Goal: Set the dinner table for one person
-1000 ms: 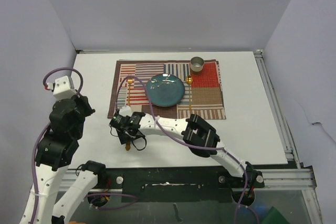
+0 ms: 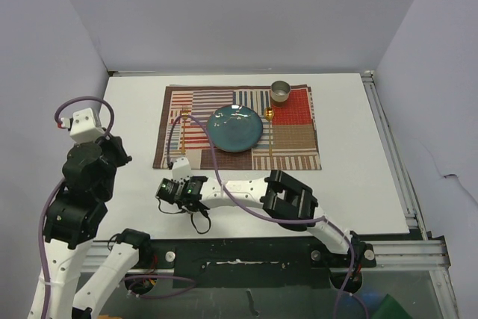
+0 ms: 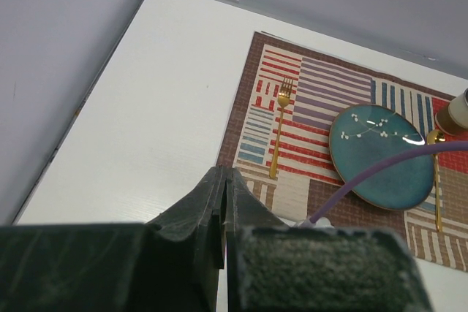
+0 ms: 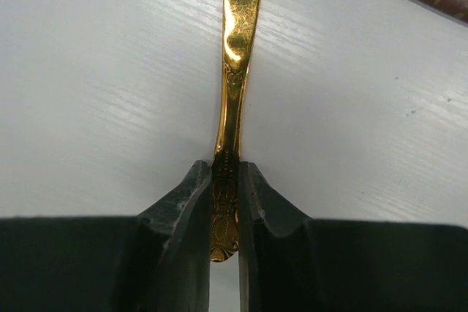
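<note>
A gold utensil (image 4: 232, 85), perhaps a knife, lies over the white surface in the right wrist view. My right gripper straddles its ornate handle, which fills the narrow gap; whether the fingers press on it is unclear. In the top view that arm hides the utensil. Shut and empty, my left gripper hangs above the table's left side. On the striped placemat (image 2: 295, 140) lie a teal plate (image 2: 234, 128), a gold fork (image 3: 279, 129) left of it and a gold spoon (image 2: 269, 114) right of it. A metal cup (image 2: 280, 93) stands at the mat's upper right.
The white table (image 2: 358, 147) is bare right of the mat. A purple hose (image 2: 254, 213) along the right arm crosses over the mat near the fork and plate. Walls close off the back and sides.
The right arm's front end has shifted slightly right and down. The gold utensil's end, seen below it before, is now hidden in the top view. Mat items stay put.
</note>
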